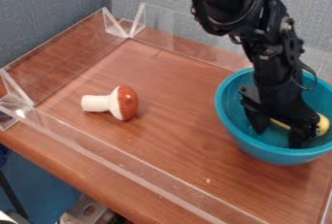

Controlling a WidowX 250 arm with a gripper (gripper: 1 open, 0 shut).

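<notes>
My black gripper (279, 121) reaches down into a blue bowl (239, 140) at the right of the table. A yellow object (321, 125) in the bowl is mostly hidden behind the gripper; whether the fingers hold it, I cannot tell. A toy mushroom with a white stem and red cap (123, 103) lies on its side on the wooden table, left of the bowl.
Clear plastic walls (52, 131) border the wooden table (149, 160) at the back, left and front. The middle and left of the table are open around the mushroom. A grey padded wall stands behind.
</notes>
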